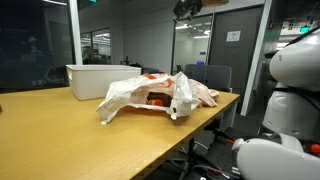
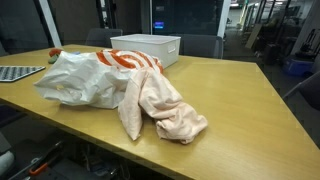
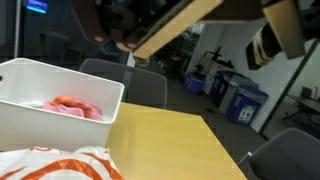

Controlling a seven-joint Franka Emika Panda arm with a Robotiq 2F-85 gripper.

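Note:
My gripper is raised high over the right end of the table, open, with nothing between its fingers. In the wrist view its dark fingers stand wide apart at the top. A pale pink cloth lies crumpled near the table's front edge, its folds spread to the right. It also shows as a low heap at the table's right end, apart from and well below the gripper. A white plastic bag with orange stripes lies rumpled beside the cloth.
A white bin stands at the back; a reddish-pink item lies inside it. Red and dark objects show beneath the bag. A black-and-white checkered board sits at the far left. One large stretch of table is bare.

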